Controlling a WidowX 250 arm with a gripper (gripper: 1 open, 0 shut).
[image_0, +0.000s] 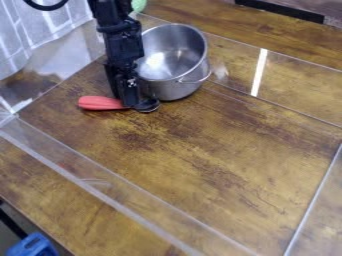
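Note:
A steel pot (174, 55) stands on the wooden table at the back left. In front of it lies a utensil with a red handle (99, 103) and a dark head. My black gripper (128, 96) is down over the utensil, beside the pot's left side, and covers part of it. Whether the fingers are open or shut on it cannot be made out.
Clear plastic borders edge the wooden table (214, 170). The middle and right of the table are clear. A blue object (34, 247) is at the bottom left, and something green is behind the arm at the top.

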